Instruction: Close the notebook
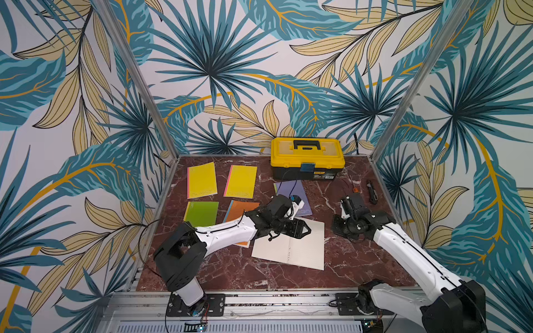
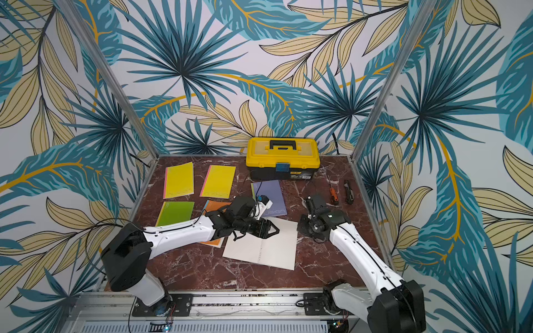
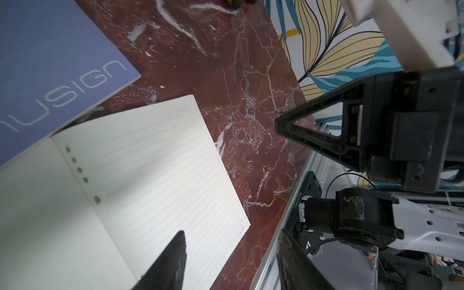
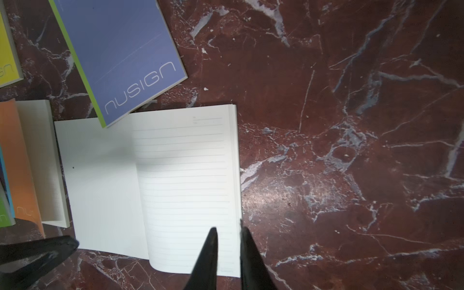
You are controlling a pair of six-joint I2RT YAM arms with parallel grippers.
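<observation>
The notebook (image 1: 304,254) lies flat and open on the table, its left page (image 4: 104,178) blank and its right page (image 4: 186,174) lined. Over its upper middle hangs my left gripper (image 1: 300,229), open and empty; in the left wrist view its fingers (image 3: 169,263) stand wide apart above the lined page. My right gripper (image 2: 306,227) is just off the notebook's right edge. Its fingers (image 4: 208,258) are a little apart in the right wrist view, close to that edge, with nothing seen between them.
A purple notebook (image 4: 125,53) overlaps the open one's top edge. An orange notebook (image 2: 213,206) lies close on the left, with green (image 2: 175,213) and yellow ones beyond. A yellow toolbox (image 1: 307,154) stands at the back. Tools (image 2: 348,192) lie back right; the right front is clear.
</observation>
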